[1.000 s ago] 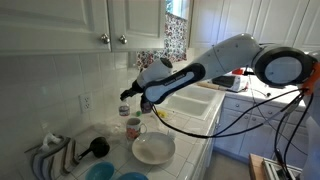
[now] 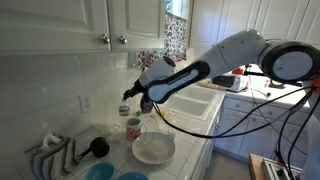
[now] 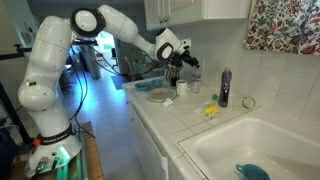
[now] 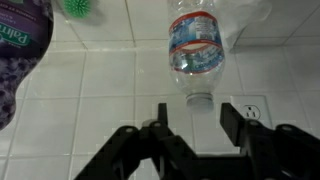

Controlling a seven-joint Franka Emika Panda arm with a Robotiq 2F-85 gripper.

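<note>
A clear plastic bottle with a red, white and blue label (image 4: pixel 195 42) fills the upper middle of the wrist view, its cap end towards my gripper. The fingers stand apart, and the neck lies just beyond and between the fingertips, with no clear contact showing. In exterior view 1 the gripper (image 2: pixel 129 94) hangs right above the bottle (image 2: pixel 124 110), near the tiled wall. From the other side, the bottle (image 3: pixel 196 82) is upright on the counter beneath the gripper (image 3: pixel 193 52).
A dark purple bottle (image 4: pixel 22 50) stands to one side. Close by are a mug (image 2: pixel 133 128), a large white bowl (image 2: pixel 153 148) and a black ladle-like utensil (image 2: pixel 95 148). Yellow items (image 3: pixel 210 109) lie near the sink (image 3: pixel 262 145). Front counter space between the bowl and the sink is clear.
The arm's upper links have shifted slightly. My gripper stays above the bottle with little visible movement, and the objects on the counter have not moved.
</note>
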